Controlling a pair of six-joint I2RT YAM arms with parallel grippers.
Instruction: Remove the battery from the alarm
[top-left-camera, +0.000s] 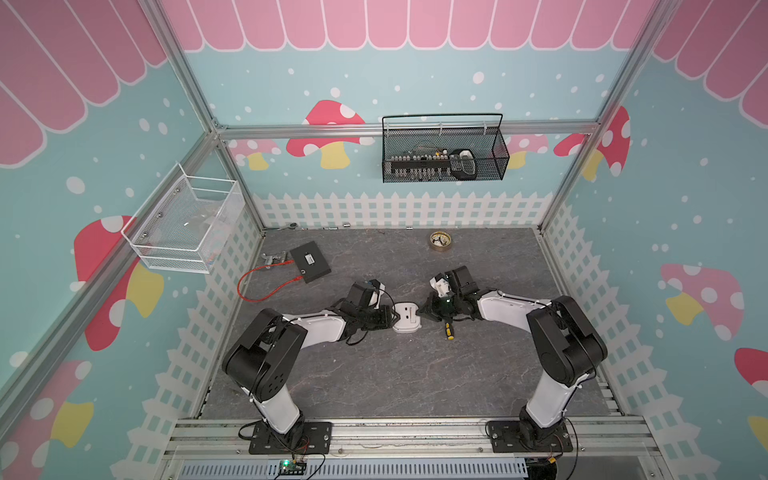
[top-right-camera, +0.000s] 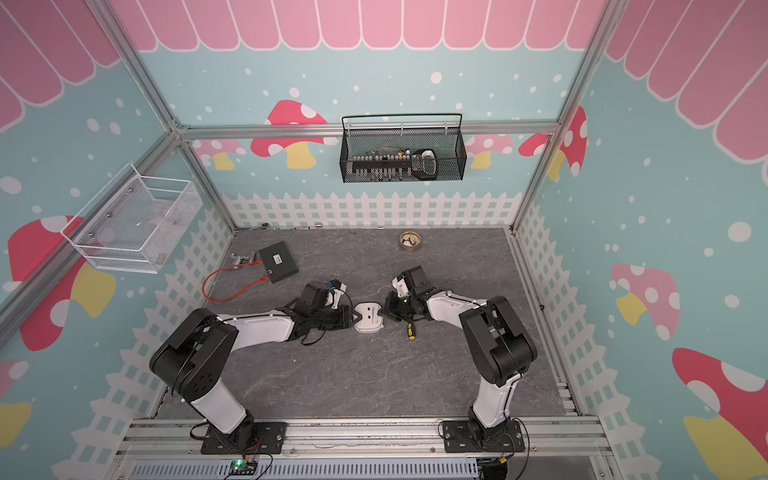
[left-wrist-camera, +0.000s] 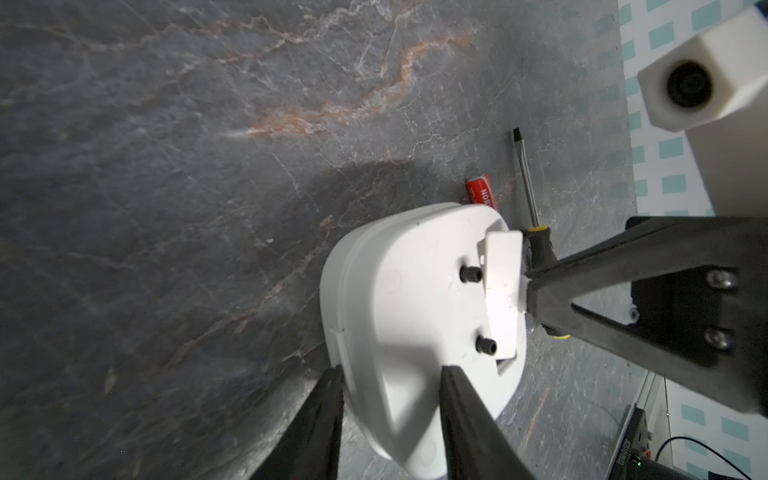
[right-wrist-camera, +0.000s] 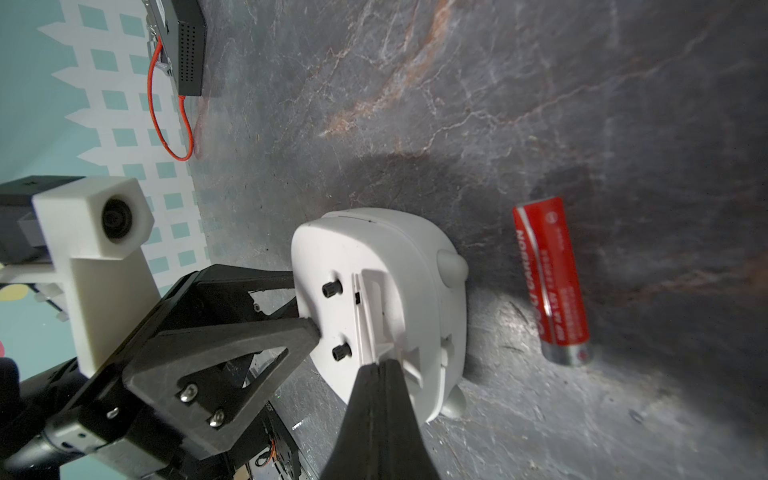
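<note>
The white alarm (top-left-camera: 405, 318) sits mid-table between both grippers, its battery slot facing up in the right wrist view. My left gripper is at its near side, its fingers on either side of the white body; whether they grip it I cannot tell. My right gripper is shut, nothing seen between its fingertips, just over the slot's end. A red battery (right-wrist-camera: 552, 280) lies loose on the table beside the alarm.
A yellow screwdriver (top-left-camera: 449, 330) lies near my right gripper. A dark box (top-left-camera: 309, 261) with a red cable is back left, a tape roll (top-left-camera: 440, 240) back right. The front table (top-left-camera: 416, 376) is clear.
</note>
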